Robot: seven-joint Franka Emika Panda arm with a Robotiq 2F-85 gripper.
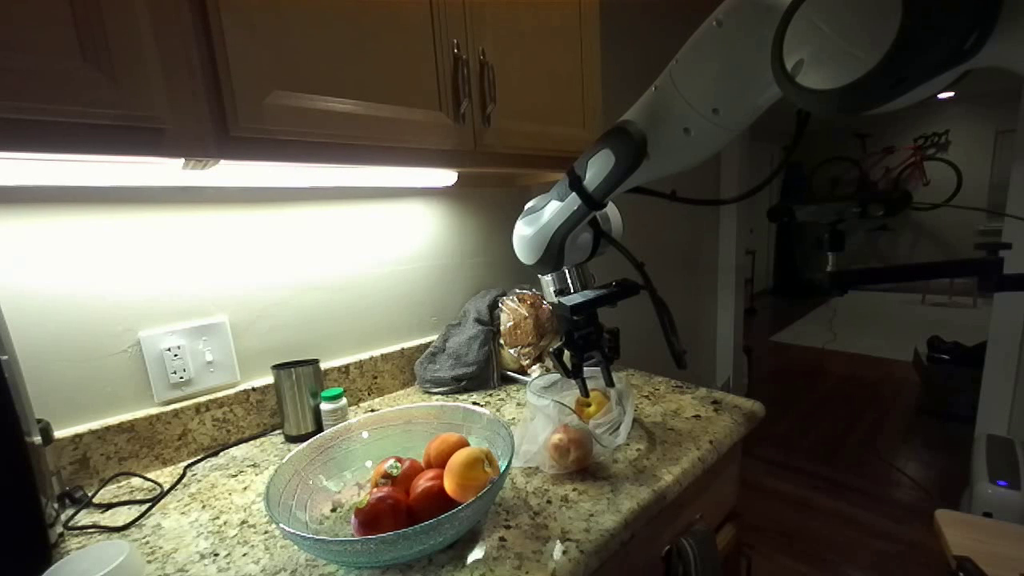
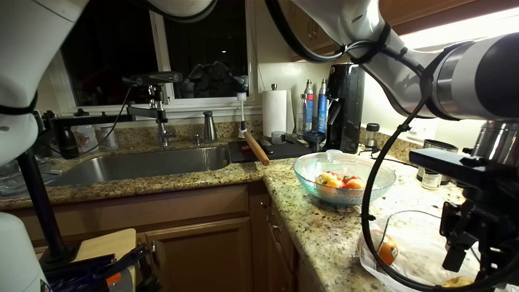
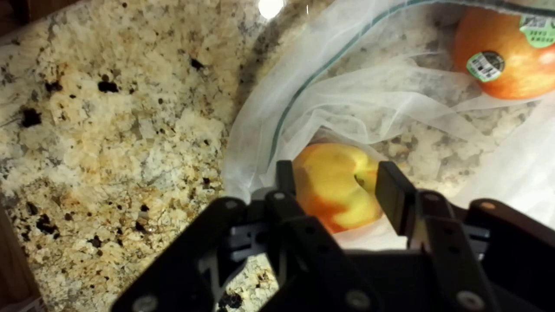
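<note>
My gripper is open, pointing down over a yellow-red apple [image 3: 325, 179] in the wrist view. One finger [image 3: 285, 177] stands to the left of the apple and the other [image 3: 391, 195] to its right; whether either touches it I cannot tell. The apple lies in a thin white mesh bag [image 3: 249, 140] with a dark green drawstring. A second, redder apple [image 3: 507, 52] with stickers rests in the same bag, apart from the gripper. Exterior view 1 has the fingertips reaching into the bag's mouth, at the yellow apple [image 1: 590, 405].
A large glass bowl [image 1: 317, 514] with several red and orange fruits stands left of the bag. Behind it are a steel cup [image 1: 298, 398] and a green-capped bottle [image 1: 333, 408]. A grey cloth [image 1: 462, 346] and wrapped bread [image 1: 524, 326] sit by the wall. Open counter lies in front.
</note>
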